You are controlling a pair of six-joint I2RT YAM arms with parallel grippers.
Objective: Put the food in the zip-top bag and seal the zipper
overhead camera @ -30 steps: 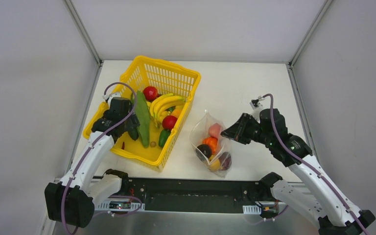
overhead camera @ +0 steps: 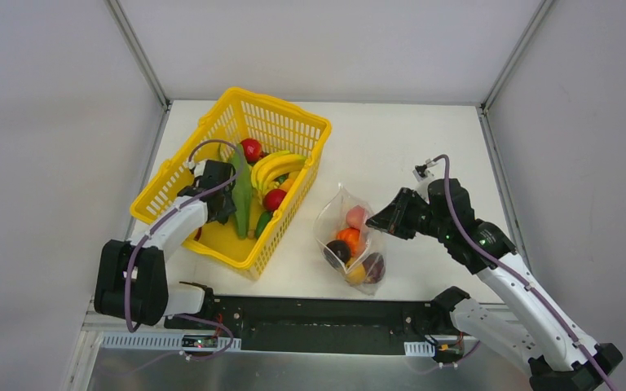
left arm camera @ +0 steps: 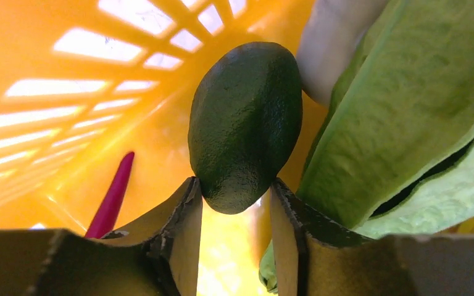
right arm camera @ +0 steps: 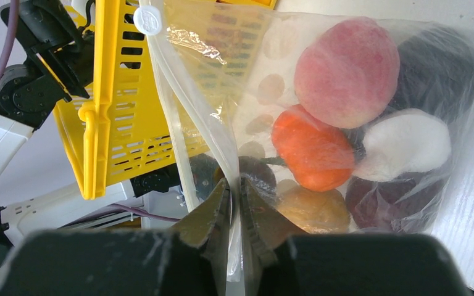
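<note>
In the yellow basket (overhead camera: 254,265), my left gripper has its fingers part open around the lower end of a dark green avocado-like fruit (left arm camera: 245,117), touching it, beside a large green leafy vegetable (left arm camera: 401,117). The clear zip bag (overhead camera: 350,244) holds several items, including a peach (right arm camera: 345,71), an orange pepper (right arm camera: 311,148) and a white piece (right arm camera: 401,142). My right gripper is shut on the bag's zipper edge.
Bananas (overhead camera: 277,167), red fruits (overhead camera: 275,199) and a thin red item (left arm camera: 114,191) lie in the basket. The table is clear behind and right of the bag (overhead camera: 407,138).
My left arm has moved deeper into the basket, toward the back, and the basket has shifted slightly left. The right arm is almost still.
</note>
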